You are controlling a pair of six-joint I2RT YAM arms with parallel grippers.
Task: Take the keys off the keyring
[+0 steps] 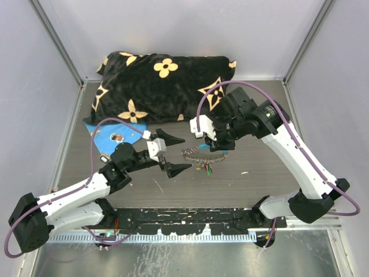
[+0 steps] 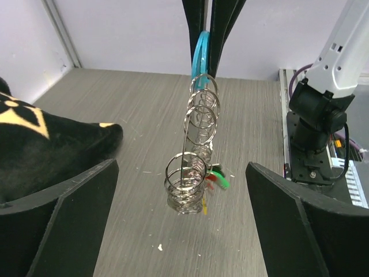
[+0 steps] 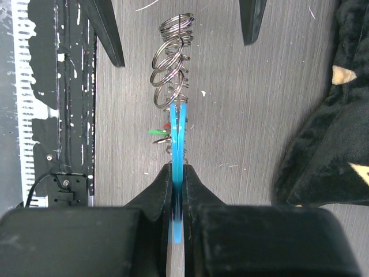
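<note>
My right gripper is shut on a blue strap (image 3: 177, 138) of the keyring. From it hangs a silver coiled ring (image 2: 187, 179), with small coloured keys (image 2: 219, 176) partly hidden behind it. My left gripper (image 1: 173, 153) stands open facing the coil, which lies between its fingertips as seen in the left wrist view, though contact is not visible.
A black patterned cushion (image 1: 158, 86) fills the back, over a blue sheet (image 1: 109, 141) at the left. The wooden table (image 1: 253, 173) is mostly bare at the right and front.
</note>
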